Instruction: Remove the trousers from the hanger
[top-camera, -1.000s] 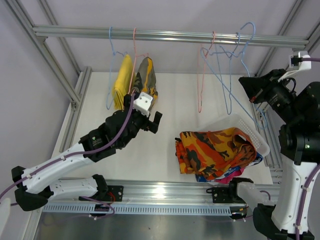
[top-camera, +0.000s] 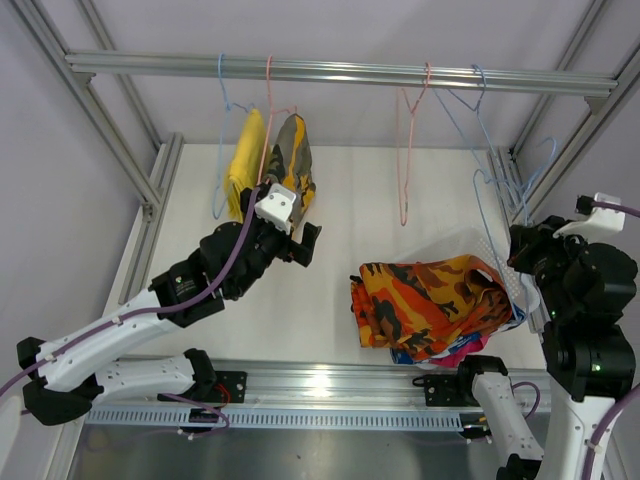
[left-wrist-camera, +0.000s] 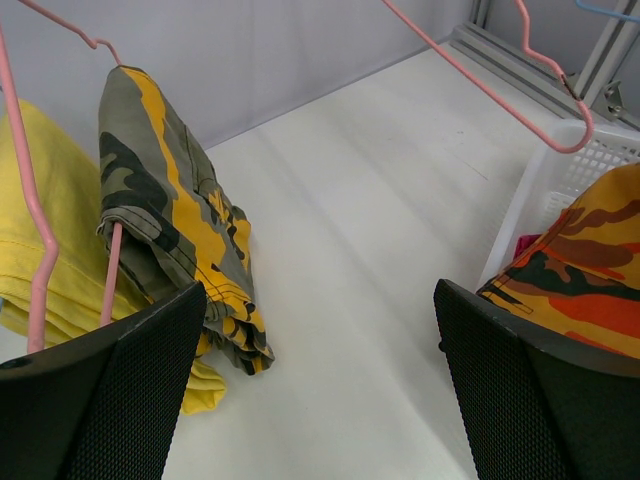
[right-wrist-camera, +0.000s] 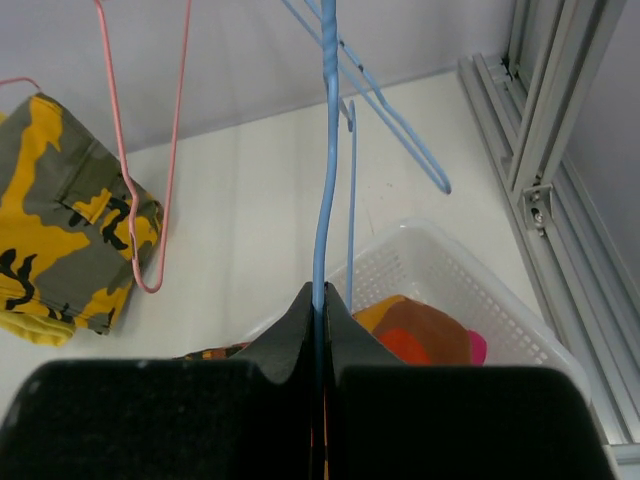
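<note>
Grey-yellow camouflage trousers (top-camera: 295, 160) hang folded over a pink hanger at the back left, beside yellow trousers (top-camera: 245, 160) on another hanger. My left gripper stands open facing them, nothing between its fingers. At the right, my right gripper is shut, with a blue hanger wire (right-wrist-camera: 330, 170) running upright at its fingertips; whether it is held is unclear. Orange camouflage clothing (top-camera: 425, 305) lies piled in a white basket (right-wrist-camera: 500, 325) below.
The steel rail (top-camera: 340, 72) spans the top, carrying empty pink and blue hangers on the right. The white floor (top-camera: 330, 200) is clear in the middle. Metal frame posts line both sides.
My right gripper has moved down and shifted at the right side, and the blue hangers near it have swung and moved lower. The left arm is nearly still.
</note>
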